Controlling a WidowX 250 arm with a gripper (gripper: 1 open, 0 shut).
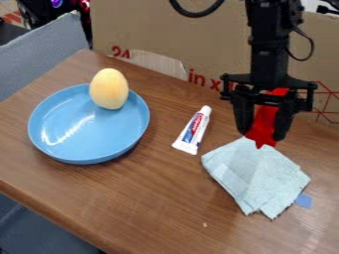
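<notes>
My gripper (265, 99) is shut on a red object (265, 125), held upright above the back edge of a pale folded cloth (256, 179) on the wooden table. A white toothpaste tube (192, 130) lies left of the cloth. A blue plate (79, 129) sits at the left, with a pale yellow egg-shaped object (109, 88) at its back rim.
A large cardboard box (172, 30) stands along the back of the table. A grey padded edge (34, 60) borders the left. The front middle of the table is clear.
</notes>
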